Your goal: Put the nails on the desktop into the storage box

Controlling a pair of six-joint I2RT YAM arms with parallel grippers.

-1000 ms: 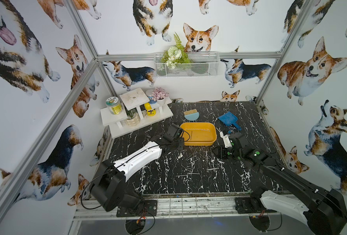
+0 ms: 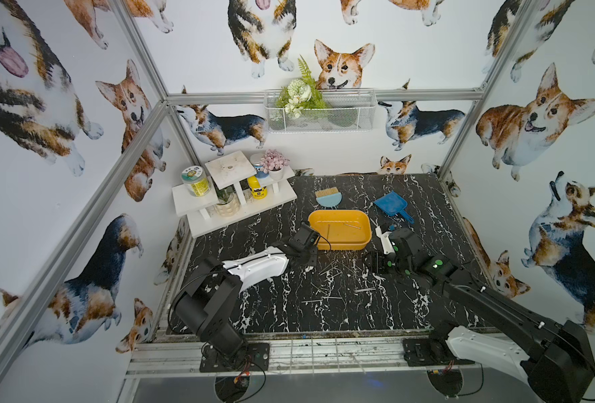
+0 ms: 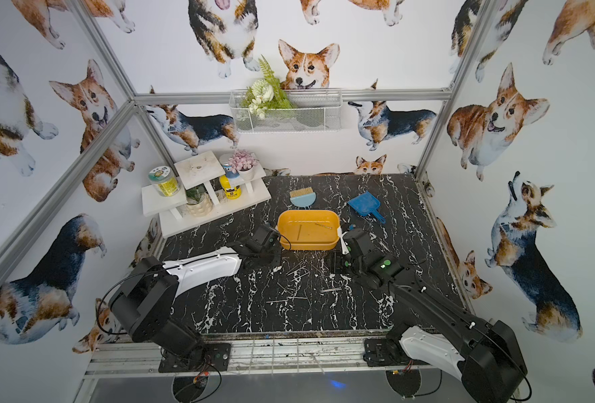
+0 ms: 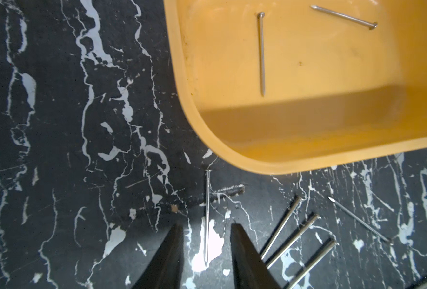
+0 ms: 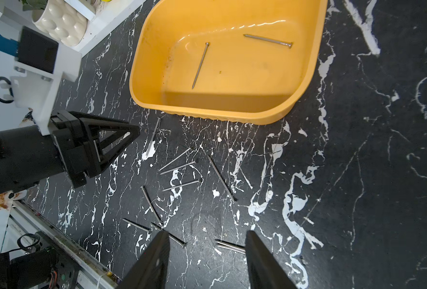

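The yellow storage box holds two nails on its floor, one near its left side and another farther back. Beneath its front left corner a thin nail lies on the black desktop, and my left gripper is above that nail's near end, fingers parted with nothing held. Several more nails are scattered in front of the box. My right gripper stands open and empty, with a pair of nails on the desktop beyond and between its fingertips.
Behind the box lie a blue dustpan and a light-blue brush. A white shelf with jars and plants occupies the back left. Desktop right of the box is clear in the right wrist view.
The left arm has shifted, its forearm swinging rightward and its gripper coming slightly nearer the front. The right arm and the box look unmoved.
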